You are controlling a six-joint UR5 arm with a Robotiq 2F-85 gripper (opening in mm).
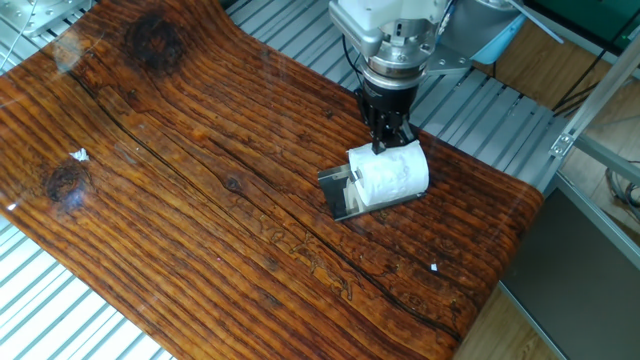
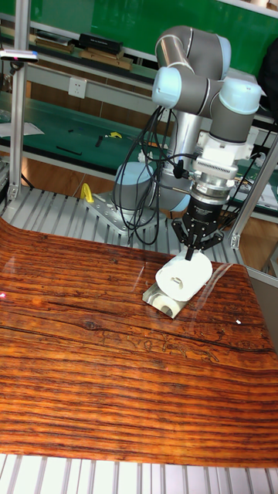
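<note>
A white paper roll (image 1: 390, 176) lies on its side in a shallow metal holder (image 1: 336, 194) on the wooden table. In one exterior view, the roll (image 2: 184, 279) shows its round end with a hollow core, and the holder (image 2: 163, 303) extends out in front of it. My gripper (image 1: 392, 146) points down at the roll's upper back edge, its tips touching or very near the paper. The fingers (image 2: 189, 255) come together there, so the gripper looks shut. Whether any paper is between the tips is hidden.
The wooden table (image 1: 200, 190) is mostly bare, with wide free room left and in front. Small white scraps (image 1: 80, 155) lie at its left, and another white bit (image 1: 434, 267) lies near the right edge. A metal frame post (image 2: 18, 99) stands behind at the left.
</note>
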